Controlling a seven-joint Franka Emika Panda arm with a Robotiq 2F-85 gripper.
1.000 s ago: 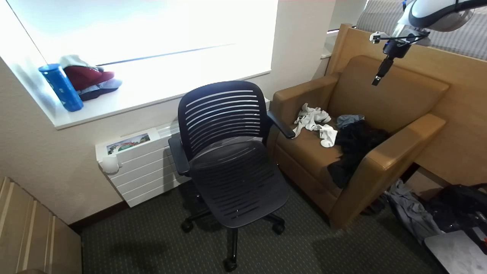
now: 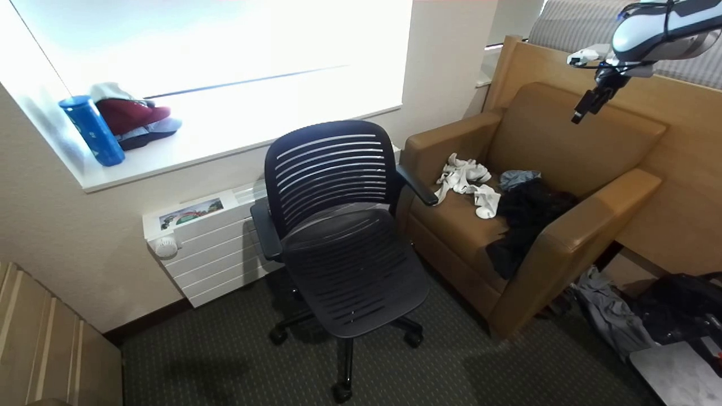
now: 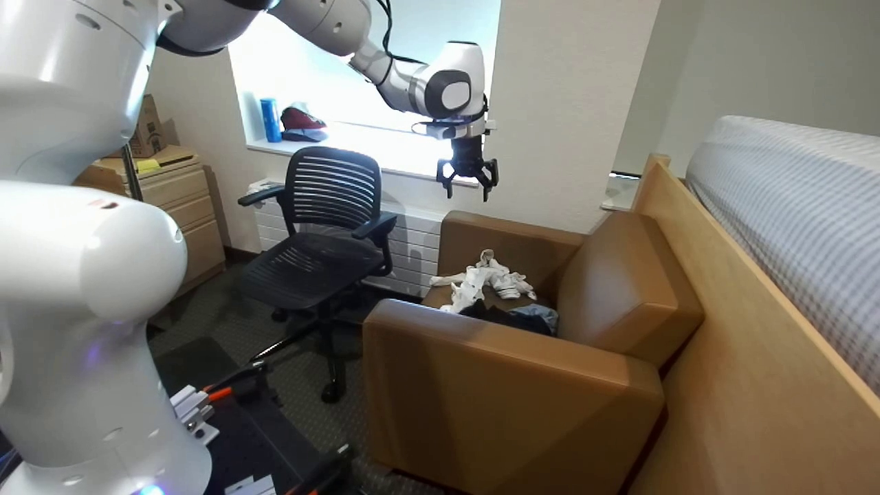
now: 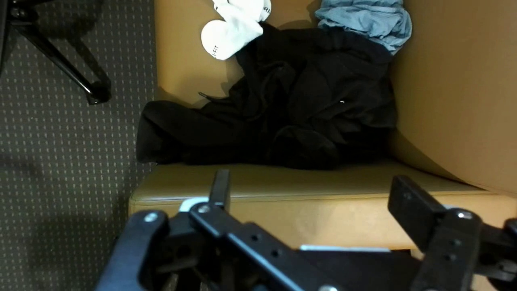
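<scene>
My gripper stands open, its black fingers wide apart and nothing between them. In the second exterior view the gripper [image 3: 467, 196] points down, well above the brown armchair [image 3: 511, 388]. A black garment [image 4: 310, 97] lies crumpled on the armchair seat, ahead of the fingertips in the wrist view. White socks or cloths [image 2: 463, 177] are bunched on the seat toward the window side. Between them and the backrest lies a blue-grey cloth [image 4: 368, 22], partly cut off by the wrist view's top edge.
A black office chair [image 2: 348, 270] stands beside the armchair. The armchair's high arms and backrest enclose the seat. On the windowsill are a blue bottle [image 2: 95, 132] and caps [image 2: 132, 118]. A bed [image 3: 800, 206] rises behind the armchair.
The arm and gripper have shifted right in the first exterior view, and the gripper's tilt has changed. The clothes and chairs look the same.
</scene>
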